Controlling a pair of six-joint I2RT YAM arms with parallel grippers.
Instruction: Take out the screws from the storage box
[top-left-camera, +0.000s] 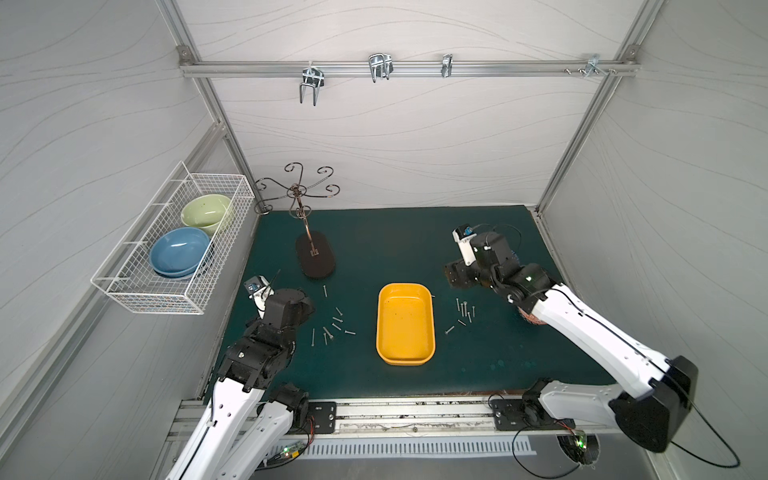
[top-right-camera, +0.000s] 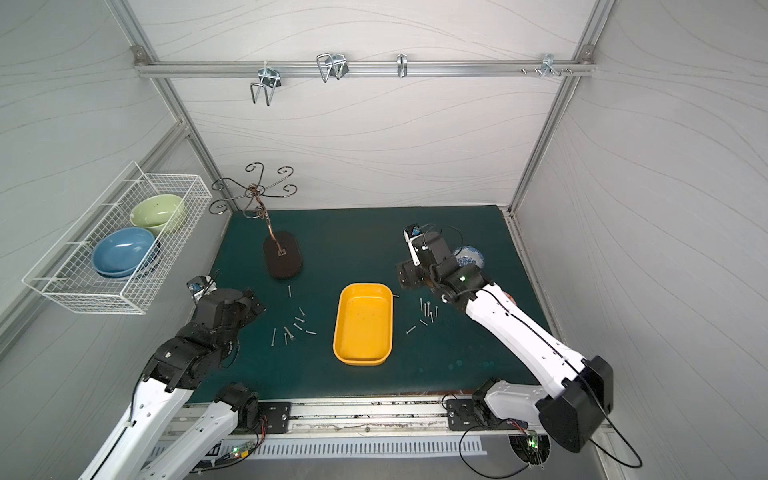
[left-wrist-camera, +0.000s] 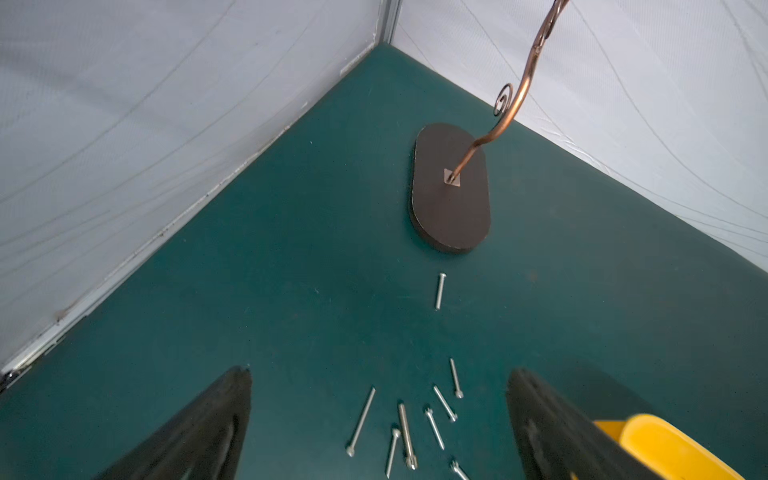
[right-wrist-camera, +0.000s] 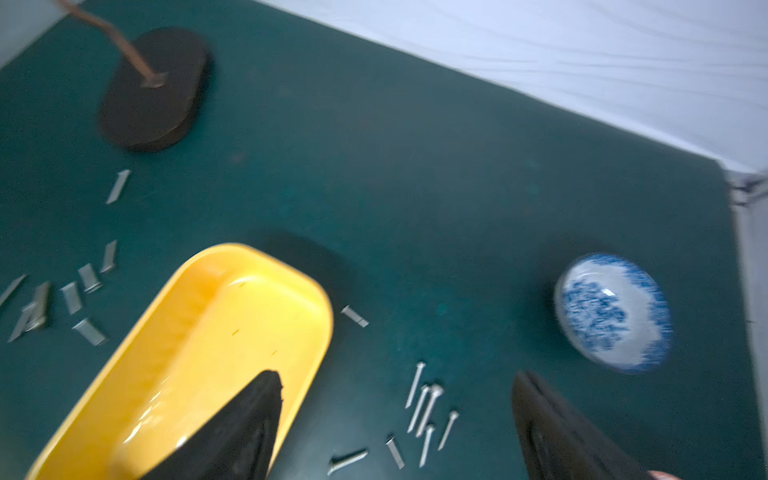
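Observation:
The yellow box (top-left-camera: 405, 324) stands mid-table, its floor free of screws in both top views. Loose screws (left-wrist-camera: 405, 432) lie to its left, and more screws (right-wrist-camera: 432, 404) to its right, with one near its upper right corner. My left gripper is raised at the table's left side, open, with nothing between its fingers. My right gripper is raised over the right of the table near the box, its fingers apart and nothing between them.
A metal stand on a dark base (left-wrist-camera: 448, 216) is at the back left. A wire basket with bowls (top-left-camera: 120, 284) hangs on the left wall. A blue-patterned bowl (right-wrist-camera: 612, 312) and a red-patterned dish sit on the right. The back middle is clear.

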